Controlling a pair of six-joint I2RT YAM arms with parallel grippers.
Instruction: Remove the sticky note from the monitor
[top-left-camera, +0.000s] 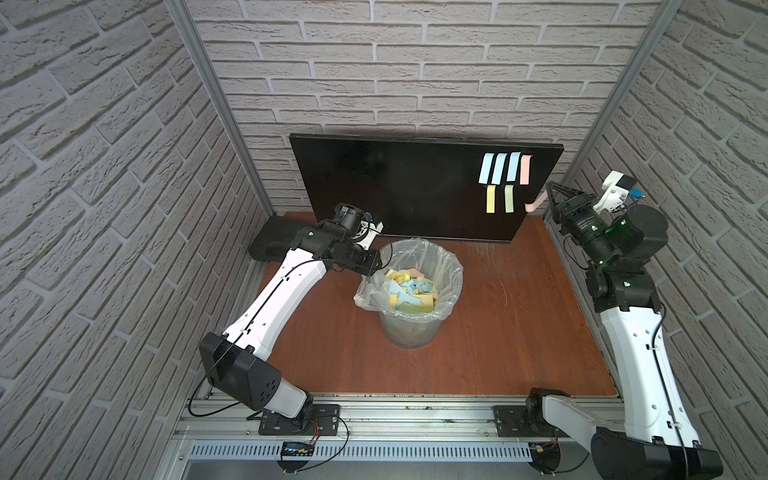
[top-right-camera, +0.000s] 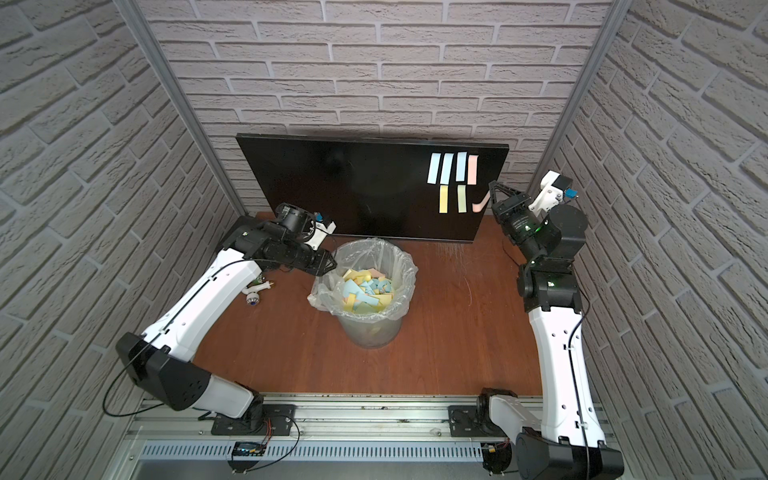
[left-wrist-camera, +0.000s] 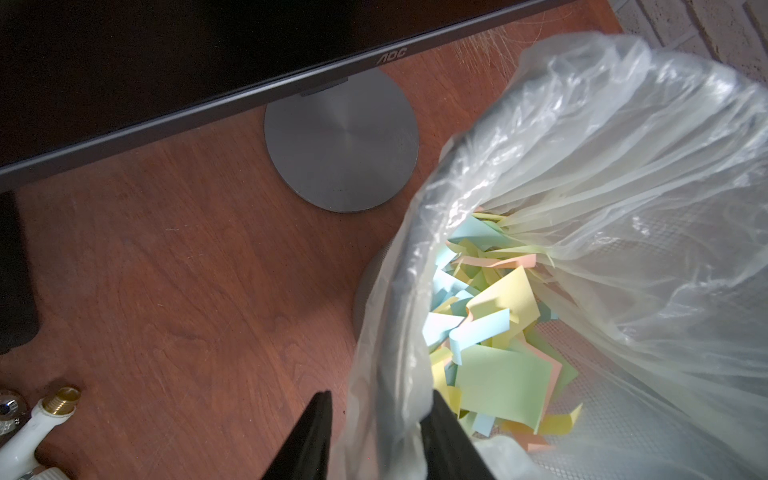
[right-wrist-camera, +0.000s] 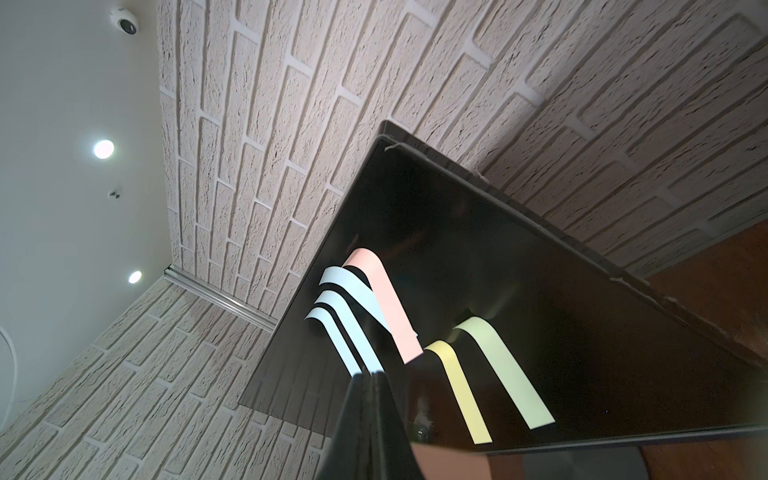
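Sticky strips sit at the monitor's (top-left-camera: 384, 184) upper right: several blue (top-left-camera: 497, 168), a pink (top-left-camera: 525, 169), a yellow (top-left-camera: 490, 199) and a green (top-left-camera: 509, 198) one. My right gripper is shut, right of the monitor, with a loose pink strip (top-left-camera: 536, 201) hanging from its fingertips, clear of the other strips. My left gripper is shut on the plastic liner (left-wrist-camera: 392, 336) at the rim of the bin (top-left-camera: 404, 328), which holds a pile of paper notes (left-wrist-camera: 496, 384).
A dark object (top-left-camera: 268, 240) lies at the back left, with white fittings (top-right-camera: 260, 288) near it. The wooden table (top-left-camera: 520, 320) is clear right of the bin. Brick walls stand close on both sides and behind.
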